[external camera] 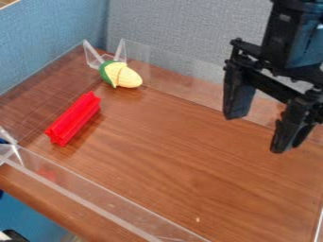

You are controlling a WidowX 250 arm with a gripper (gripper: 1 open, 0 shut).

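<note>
My gripper (263, 117) hangs over the right side of the wooden board, large in view, its two black fingers spread open with nothing seen between them. A red bar-shaped object (74, 119) lies at the left of the board. A toy corn cob (119, 74), yellow with green husk, lies at the back left, well away from the gripper.
Clear plastic walls edge the wooden board (164, 175) at the back and front left. Blue panels show at the left. A small dark blue object at the left edge is cut off. The middle of the board is clear.
</note>
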